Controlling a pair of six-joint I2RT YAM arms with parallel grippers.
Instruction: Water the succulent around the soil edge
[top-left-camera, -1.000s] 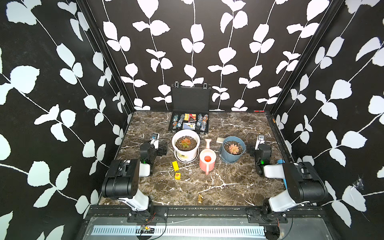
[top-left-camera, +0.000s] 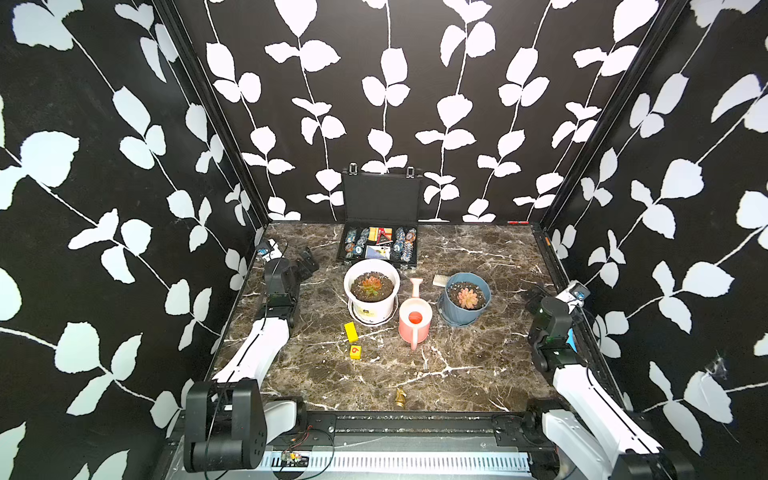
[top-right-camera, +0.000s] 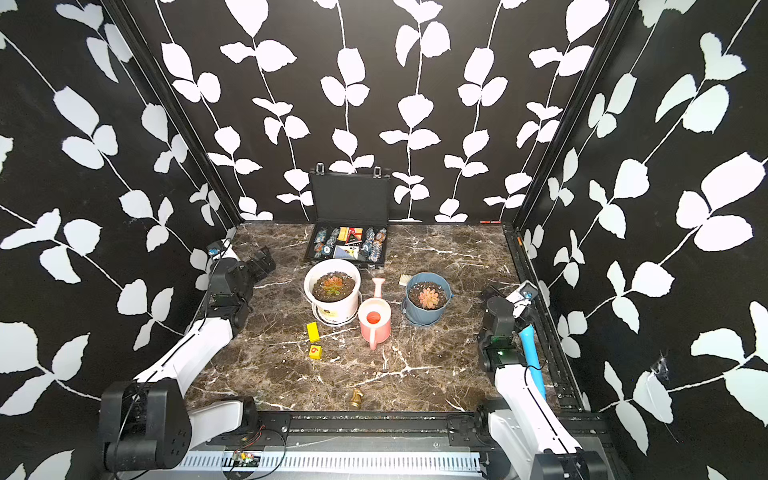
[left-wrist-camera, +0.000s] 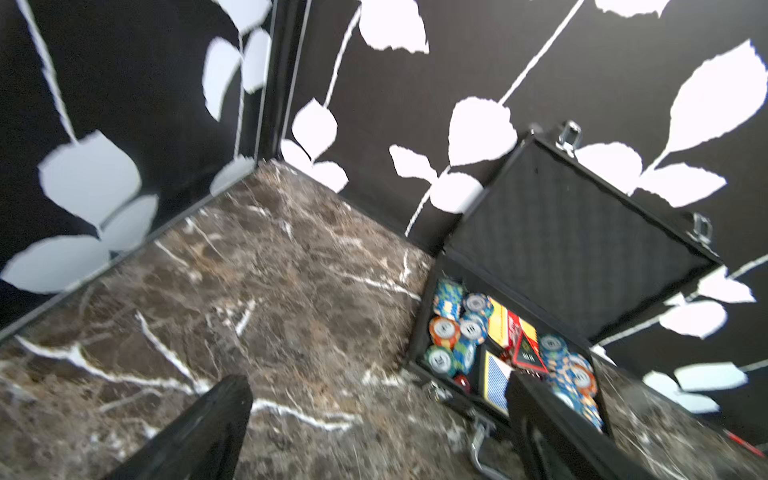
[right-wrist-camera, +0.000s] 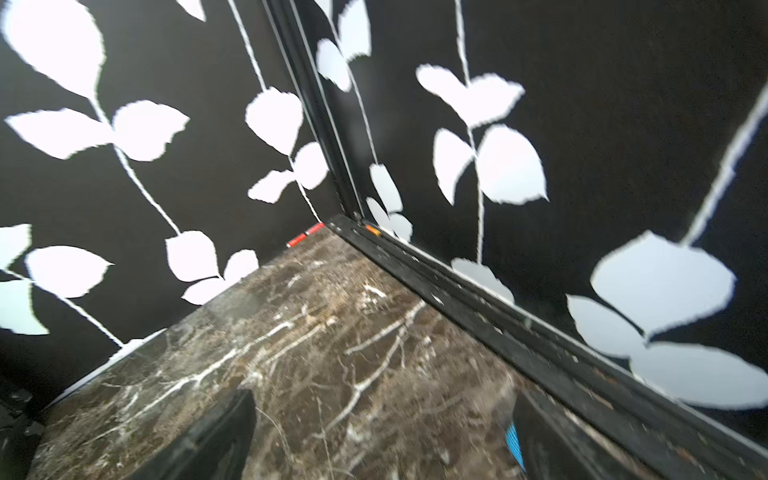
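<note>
A succulent (top-left-camera: 371, 284) grows in soil in a white pot (top-left-camera: 371, 308) at mid table; a pink rosette succulent (top-left-camera: 468, 297) sits in a blue-grey pot (top-left-camera: 459, 318) to its right. Between them stands a pink watering can (top-left-camera: 414, 326), spout to the back. My left gripper (top-left-camera: 306, 262) hangs open at the back left, apart from the white pot; in the left wrist view its fingertips are wide apart. My right gripper is open at the right side, with nothing between its fingers.
An open case of chips and cards (top-left-camera: 380, 248) stands at the back. Two yellow blocks (top-left-camera: 355, 352), a pale brush (top-left-camera: 441, 280) and a small brass object (top-left-camera: 400, 396) lie on the marble table (top-left-camera: 480, 368). A blue object (top-right-camera: 532, 360) lies along the right edge. Both back corners are clear.
Both arms have moved outward to the sides and extended, the left gripper toward the back left, the right toward the right edge. The pots and can have not moved.
</note>
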